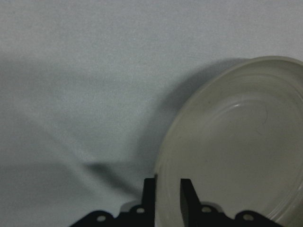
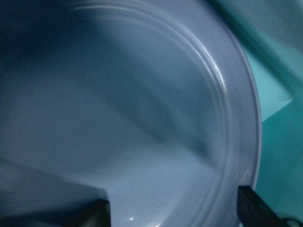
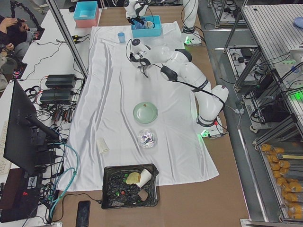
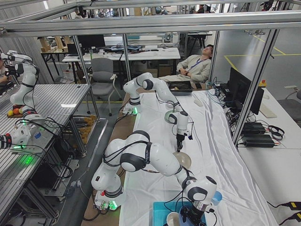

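Note:
A pale plate [image 4: 183, 160] lies on the white cloth; in the left wrist view its rim sits right at my left gripper, one finger against the rim, the other over the inside. Whether it grips the rim I cannot tell. My right gripper is down at a blue-grey round dish [image 2: 142, 118] inside the turquoise bin [image 3: 147, 32]; its fingertips stand apart across the dish's near part, one by the rim.
A green plate [image 3: 145, 112], a foil-filled bowl [image 3: 147, 138], a white roll [image 3: 102, 146] and a small blue cup [image 3: 121, 37] stand on the cloth. A black tray [image 3: 110, 189] with scraps sits at the near end.

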